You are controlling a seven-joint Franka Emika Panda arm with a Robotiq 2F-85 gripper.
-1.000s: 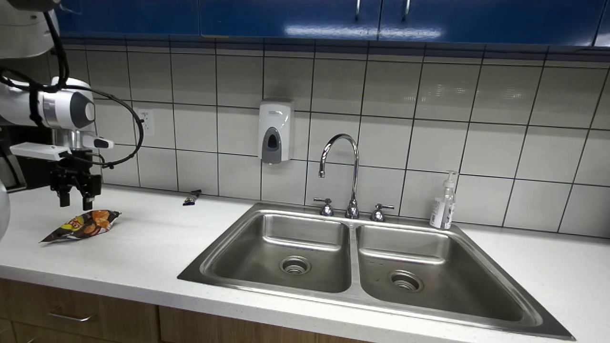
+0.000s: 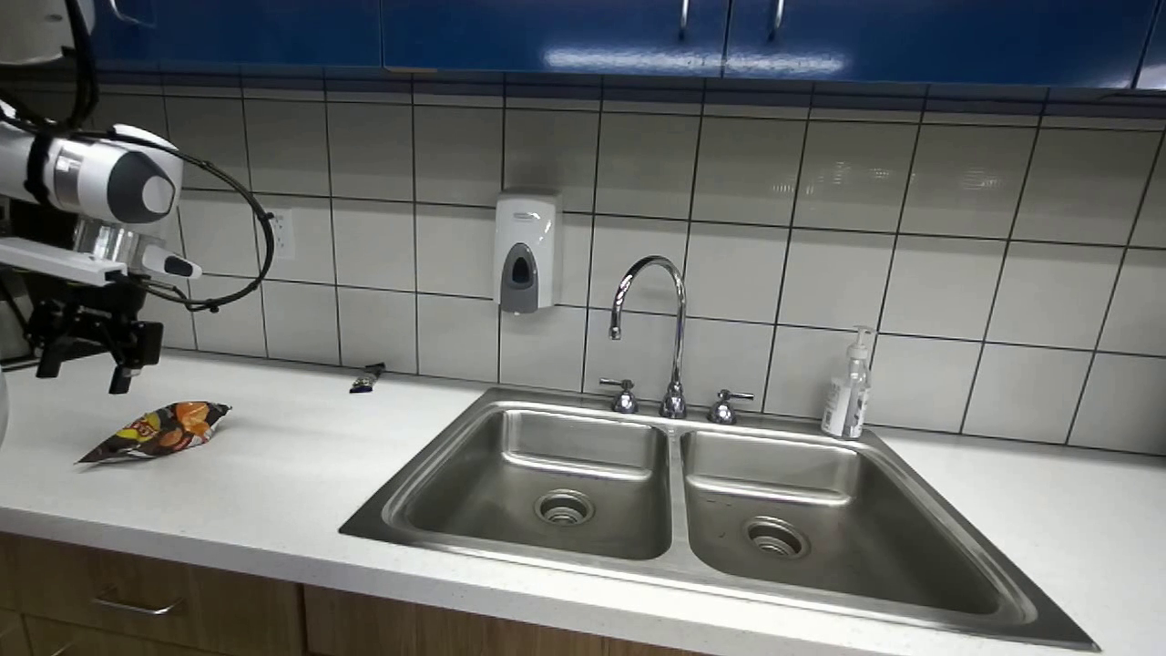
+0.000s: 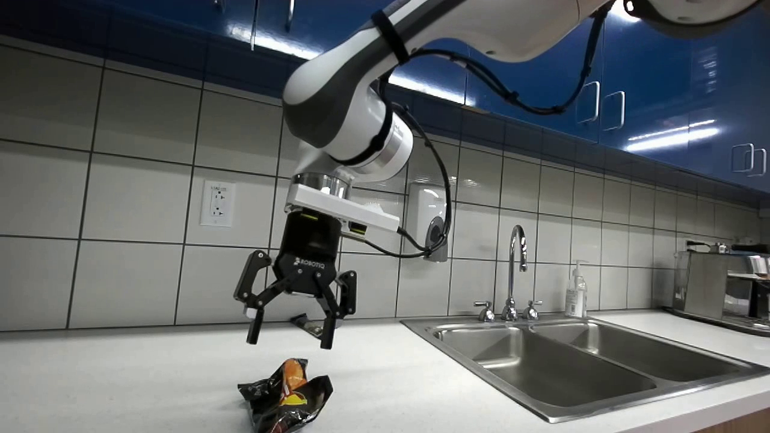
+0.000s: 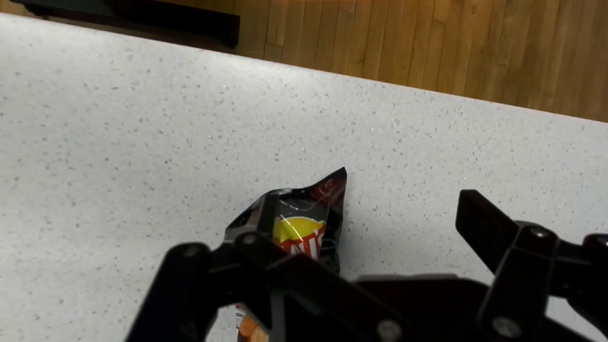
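Observation:
A crumpled chip bag (image 2: 164,430), dark with yellow and orange print, lies on the white counter at the left in exterior view 1. Above it and a little to the left hangs my gripper (image 2: 84,373), clear of the bag. In exterior view 2 the gripper (image 3: 290,338) is open with its two fingers spread and empty, and the bag (image 3: 289,398) sits lower in the picture. From the wrist, the left finger covers part of the bag (image 4: 299,228). The other finger (image 4: 481,225) stands over bare counter to the right.
A small dark packet (image 2: 367,378) lies by the tiled wall. Right of it are the double sink (image 2: 669,481), a tall faucet (image 2: 674,339) and a soap bottle (image 2: 848,394). A steel appliance (image 3: 711,288) stands beyond the sink. Counter around the bag is clear.
My gripper has shifted left and slightly up in exterior view 1, and now hangs more tilted, with its fingertips looking farther apart. The bag has stayed in place.

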